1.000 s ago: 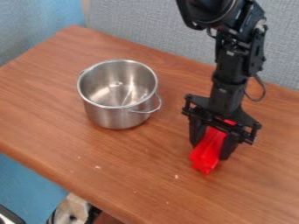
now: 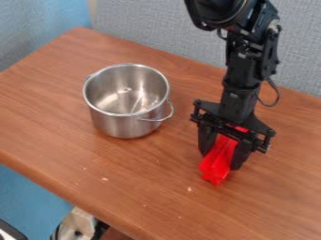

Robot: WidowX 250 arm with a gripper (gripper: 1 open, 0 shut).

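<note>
My black gripper (image 2: 222, 150) is low over the wooden table, right of centre, its fingers on either side of a red object (image 2: 220, 166) lying on the tabletop. The red object is partly hidden by the gripper. Whether the fingers press on it is hard to tell. A steel pot (image 2: 126, 114) with wire handles stands to the left, apart from the gripper.
The wooden table (image 2: 88, 169) is clear around the pot and in front of the gripper. Its front left edge drops to a blue surface. Grey walls stand along the back.
My gripper and the red object have shifted very slightly to the left; the pot has not moved.
</note>
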